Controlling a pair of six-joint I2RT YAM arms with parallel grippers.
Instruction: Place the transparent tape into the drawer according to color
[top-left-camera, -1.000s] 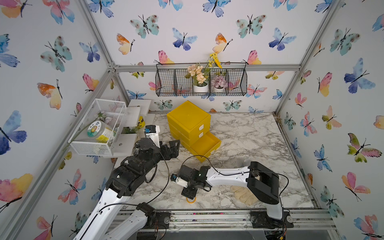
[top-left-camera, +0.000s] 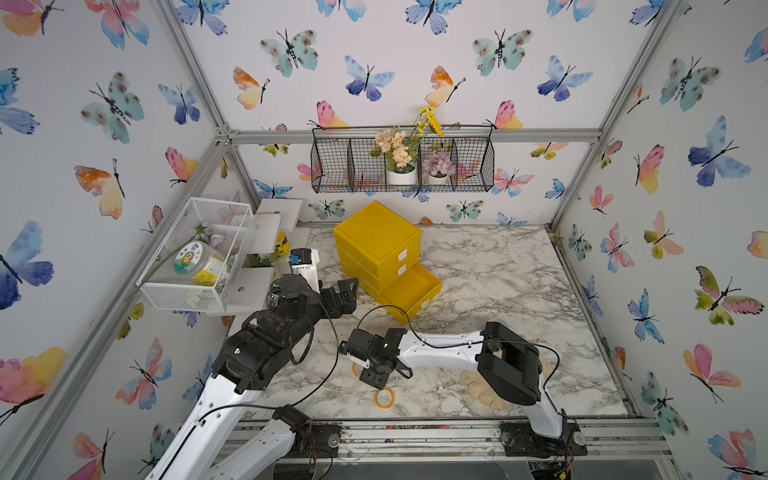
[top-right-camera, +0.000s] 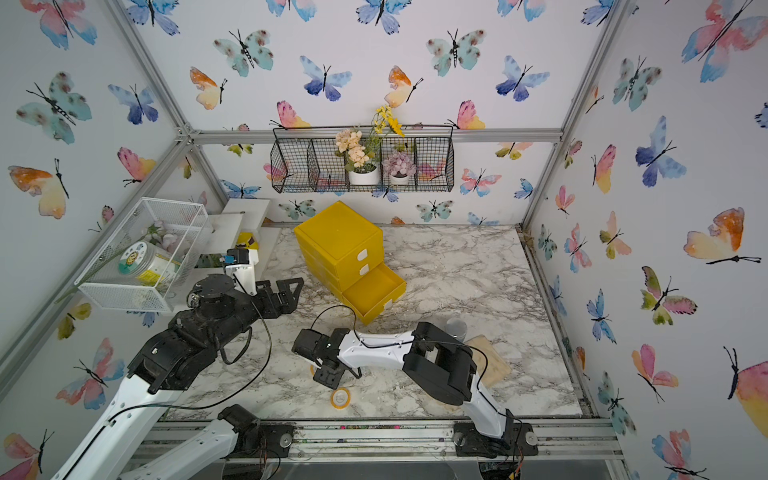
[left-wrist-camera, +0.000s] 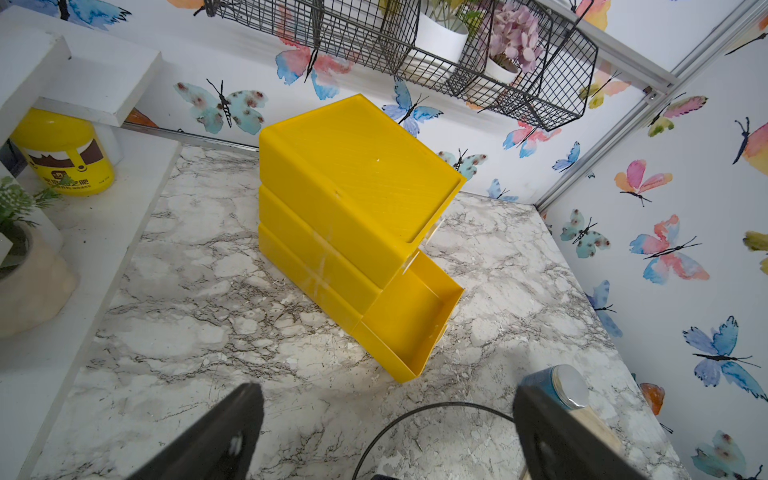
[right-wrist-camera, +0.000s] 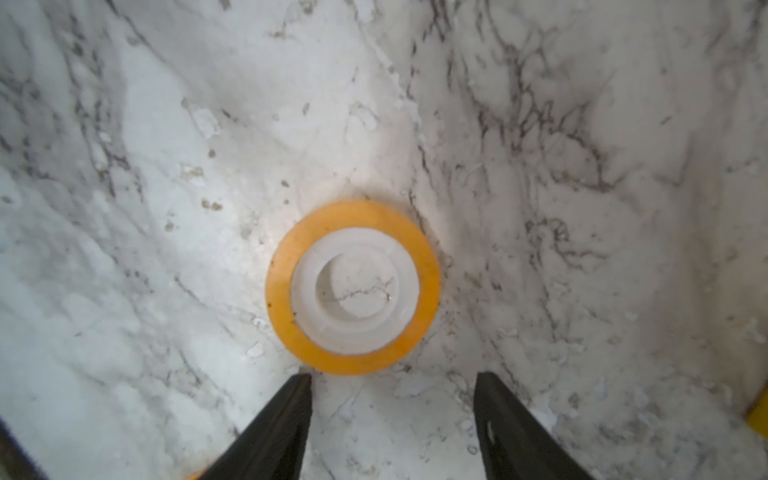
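Observation:
In the right wrist view an orange tape roll (right-wrist-camera: 353, 339) with a whitish core lies flat on the marble table, just beyond the fingertips of my right gripper. That gripper is open and empty. A sliver of a second orange roll (right-wrist-camera: 197, 477) shows at the lower left. From the top left, one tape roll (top-left-camera: 385, 406) lies in full sight near the front edge; another (top-left-camera: 355, 370) is mostly hidden by the right gripper. The yellow drawer unit (left-wrist-camera: 364, 176) has its bottom drawer (left-wrist-camera: 416, 312) pulled out, its visible floor bare. My left gripper hangs open and empty.
A blue can with a pale lid (left-wrist-camera: 571, 385) stands at the right by a tan board (top-right-camera: 489, 361). White shelves (left-wrist-camera: 104, 240) with a plant pot line the left side. A black cable (left-wrist-camera: 448, 405) loops before the drawer. Back right table is clear.
My right arm has shifted slightly left and back, uncovering the front tape roll. An edge of the other roll now shows beside the gripper. The left arm barely moved.

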